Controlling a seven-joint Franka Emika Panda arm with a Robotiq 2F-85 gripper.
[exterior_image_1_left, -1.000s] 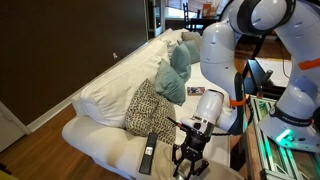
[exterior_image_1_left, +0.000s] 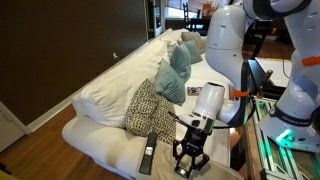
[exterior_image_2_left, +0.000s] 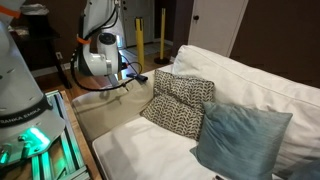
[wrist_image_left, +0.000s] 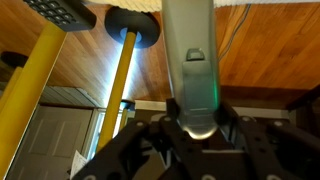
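Note:
In the wrist view a grey, shiny, long object (wrist_image_left: 192, 50) with a pale greenish lower end runs down from the top edge to between the dark fingers of my gripper. My gripper is shut on it; what exactly it is cannot be told. From the side, the gripper (exterior_image_1_left: 186, 156) is low over the near end of the white sofa (exterior_image_1_left: 95, 135), and the held thing is too small there to make out. The other outside view has the gripper (exterior_image_2_left: 122, 84) at the far left end of the seat, partly blurred into the dark background.
A black remote-like object (exterior_image_1_left: 148, 155) lies on the sofa, left of the gripper. Patterned cushions (exterior_image_1_left: 150, 108) and blue-grey cushions (exterior_image_2_left: 242, 138) lean on the backrest. Yellow posts (exterior_image_2_left: 162, 30) stand on the wooden floor beyond. The front seat area is clear.
The white arm has shifted slightly to the right over the last second. The gripper stays low at nearly the same place, and the sofa items have not moved.

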